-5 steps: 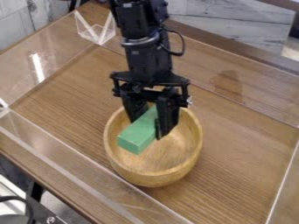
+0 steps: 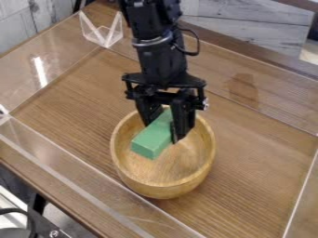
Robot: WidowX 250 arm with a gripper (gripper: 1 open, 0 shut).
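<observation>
A black gripper points down over a tan oval bowl at the centre of the wooden table. It is shut on a green block, which hangs tilted inside the bowl's outline. Whether the block touches the bowl's bottom cannot be told.
The wooden table is clear to the left and right of the bowl. A white wall runs along the back. Black cables lie at the lower left corner.
The gripper and the green block in it have moved slightly upward in the view. The bowl stays in place.
</observation>
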